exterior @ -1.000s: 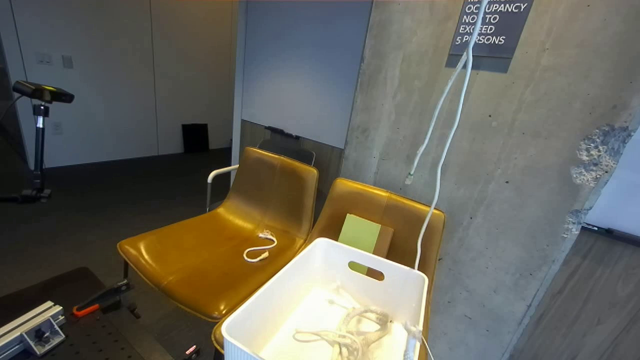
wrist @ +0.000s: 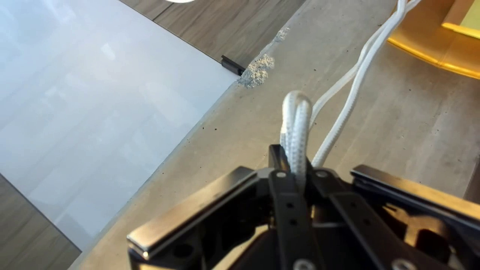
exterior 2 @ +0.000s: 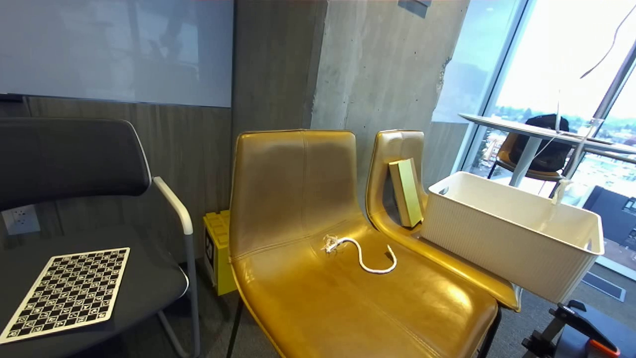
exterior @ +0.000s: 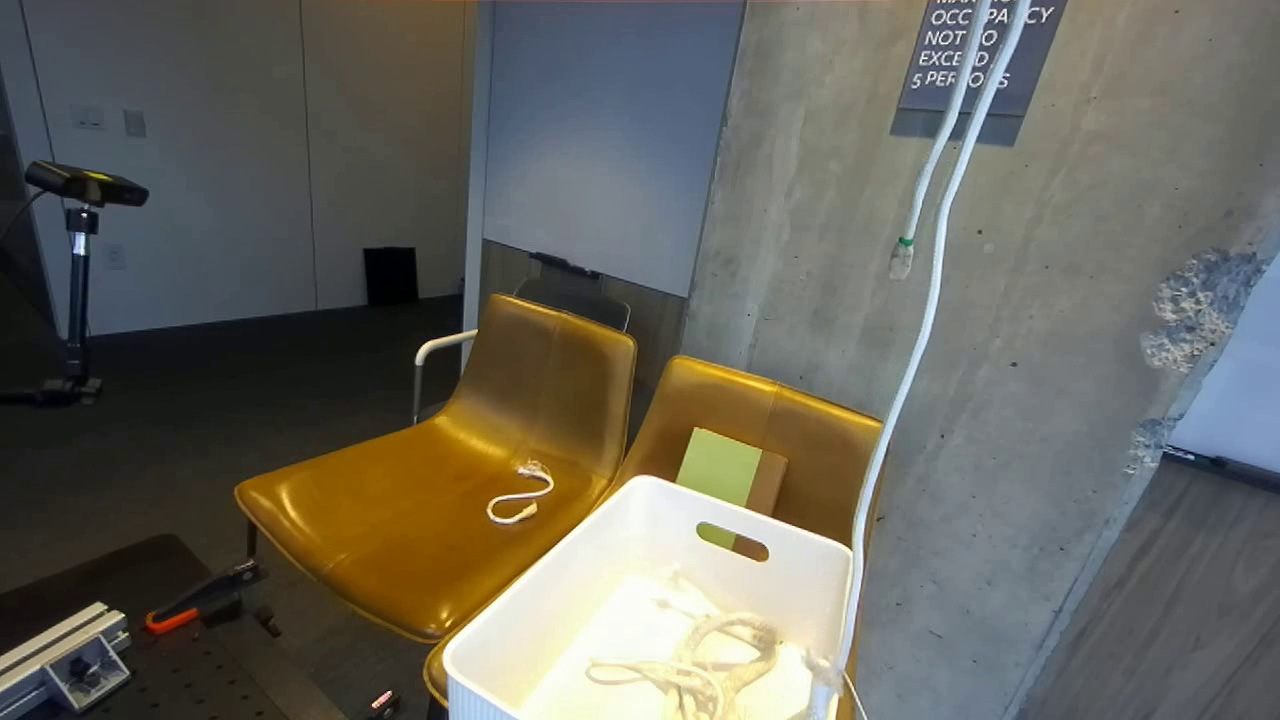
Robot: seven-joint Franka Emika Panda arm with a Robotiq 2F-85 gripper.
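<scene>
In the wrist view my gripper is shut on a white rope, a folded loop of it sticking up past the fingertips. Two strands run from the fingers toward the upper right. Exterior view 1 shows the same rope hanging down from above the frame; one strand ends in mid-air at a green band, and the longer one comes down at the right side of the white bin. More pale rope lies in the bin. My gripper is outside both exterior views.
A short white rope with a frayed end lies on the tan chair. A green book leans on the other chair behind the bin. The concrete wall stands behind the hanging rope.
The hanging rope has moved right and its short end now hangs higher. The longer strand has swung from the bin's back corner to its right side. The bin and chairs stay put.
</scene>
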